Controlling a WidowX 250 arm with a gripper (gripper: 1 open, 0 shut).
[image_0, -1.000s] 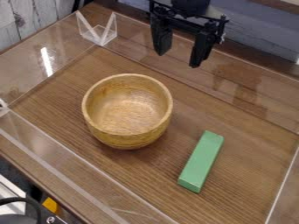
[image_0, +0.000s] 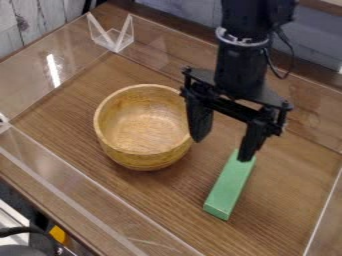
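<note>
My dark gripper (image_0: 223, 135) reaches down from the top of the camera view, its fingers open and spread wide, one beside the bowl and the other over the upper end of a green bar (image_0: 230, 190). The tan bowl (image_0: 140, 150) sits left of it on the wooden table. Whether the fingertips touch the table or bar cannot be told.
A clear V-shaped plastic piece (image_0: 114, 35) stands at the back left. The table (image_0: 67, 70) is otherwise clear along the left and on the right. A small yellow and dark object (image_0: 54, 236) is at the lower left edge.
My gripper has come down and forward from the back of the table toward the green bar and the bowl's right side. The bowl and bar have not moved.
</note>
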